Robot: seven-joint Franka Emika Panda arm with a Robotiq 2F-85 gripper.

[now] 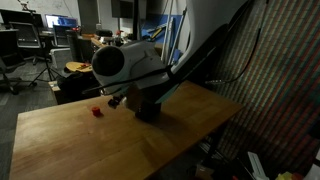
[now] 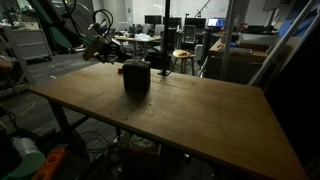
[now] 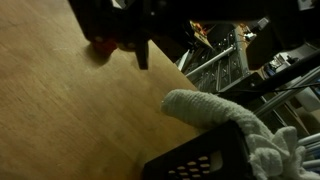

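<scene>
A small red object (image 1: 97,111) rests on the wooden table, left of a dark basket (image 1: 148,110). In the wrist view the red object (image 3: 103,46) is partly covered by my dark gripper, which is open with no object visible between its fingers. The black perforated basket (image 3: 205,158) appears at the bottom right there, with a white cloth (image 3: 200,107) hanging over its rim. From the first exterior view, my gripper (image 1: 116,101) is low, between the red object and the basket; its fingertips are too dark to make out.
Bare wood stretches across the table (image 2: 210,115) to the right of the basket in the second exterior view. Beyond the table are office chairs (image 1: 28,38) and desks. Some items lie on the floor by the table's near side.
</scene>
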